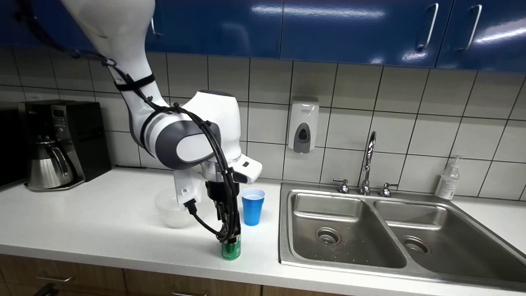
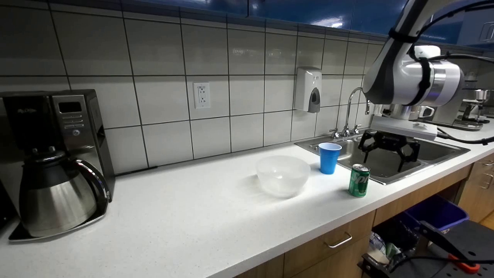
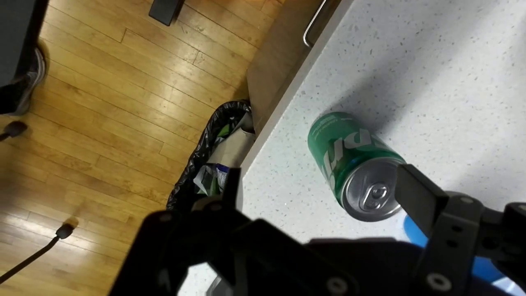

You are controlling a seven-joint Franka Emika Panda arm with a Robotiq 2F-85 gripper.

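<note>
A green soda can [image 2: 359, 180] stands upright near the front edge of the counter. In exterior view 1 most of the can [image 1: 230, 251] is hidden behind my gripper [image 1: 230, 239] and its cables. Exterior view 2 has the gripper [image 2: 383, 163] with its fingers spread, above and to the right of the can. The wrist view finds the can [image 3: 352, 165] beyond the open gripper, nearer the right finger [image 3: 419, 195]. Nothing is held.
Behind the can stand a blue cup [image 2: 329, 158] and a clear bowl [image 2: 282, 176]. A steel sink [image 1: 286, 227] lies to the right, a coffee maker [image 2: 65, 162] far left. Below the counter edge sits a lined trash bin [image 3: 190, 165]. Counter left of the bowl is free.
</note>
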